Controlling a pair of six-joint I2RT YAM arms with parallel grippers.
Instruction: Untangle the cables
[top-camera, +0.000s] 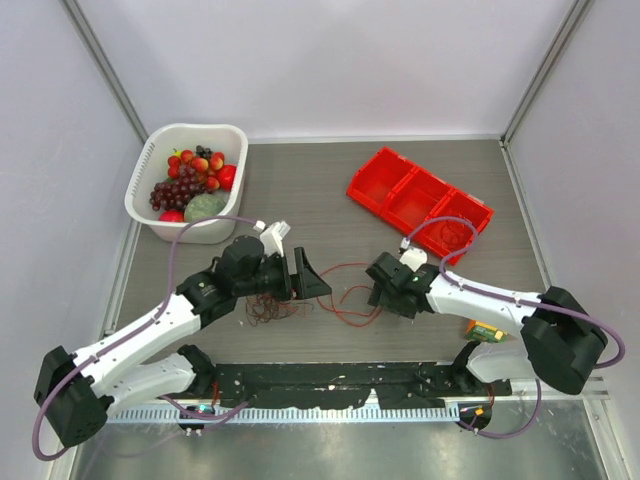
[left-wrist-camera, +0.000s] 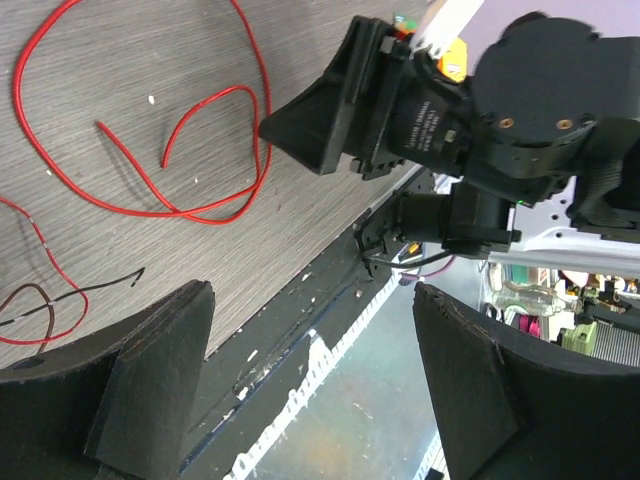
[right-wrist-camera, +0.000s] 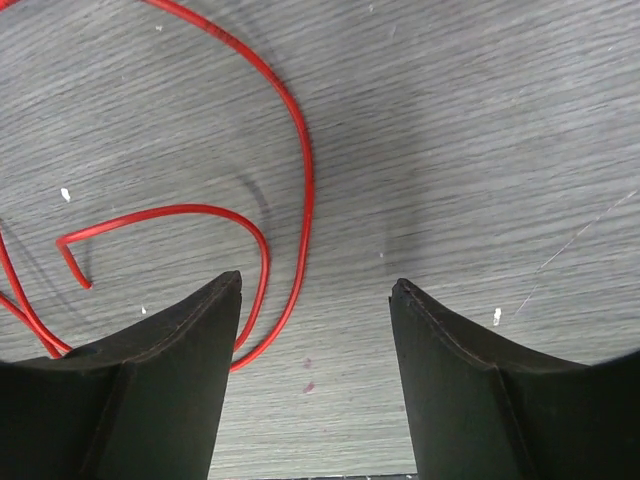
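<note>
The red cable (top-camera: 352, 323) lies loosely curved on the grey table between the two arms. A tangled clump of thin brownish and red wires (top-camera: 265, 308) is under and beside my left gripper (top-camera: 308, 278), which is open and empty. In the left wrist view, a dark wire (left-wrist-camera: 75, 292) crosses a thinner red strand at the left edge. My right gripper stands partly open above the right-hand bend of the red cable (right-wrist-camera: 306, 190). That bend passes near the left of its fingers (right-wrist-camera: 200, 340), in the gap as seen from above, and is not gripped.
A red three-part bin (top-camera: 415, 190) stands at the back right, with some cable in its nearest compartment. The white basket of fruit (top-camera: 143, 185) is at the back left. A yellow and green object (top-camera: 486, 331) sits near the right arm. Table space between bin and basket is clear.
</note>
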